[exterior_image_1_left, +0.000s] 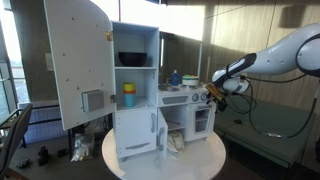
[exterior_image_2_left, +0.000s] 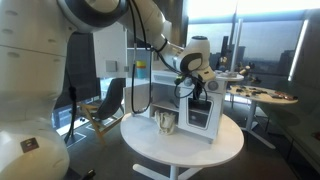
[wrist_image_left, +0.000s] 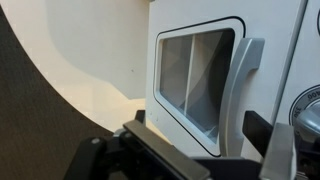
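Observation:
In the wrist view a white toy oven door (wrist_image_left: 195, 80) with a dark-framed window fills the middle, its curved grey handle (wrist_image_left: 240, 95) standing upright along the right side. My gripper is open, its dark fingers (wrist_image_left: 258, 130) spread at the bottom of the picture. The handle's lower end appears between them, closer to the right finger; whether anything touches cannot be told. From outside, the gripper (exterior_image_1_left: 213, 95) hangs at the upper front of the oven door (exterior_image_1_left: 202, 121), which looks closed.
A cupboard door (exterior_image_1_left: 176, 138) beside the oven stands ajar, with pale cloth (exterior_image_2_left: 166, 122) at its opening. The tall fridge door (exterior_image_1_left: 80, 62) is swung wide at left. A cake-like toy (exterior_image_1_left: 189, 80) sits on the stove top. The round white table (exterior_image_2_left: 225, 150) has bare space in front.

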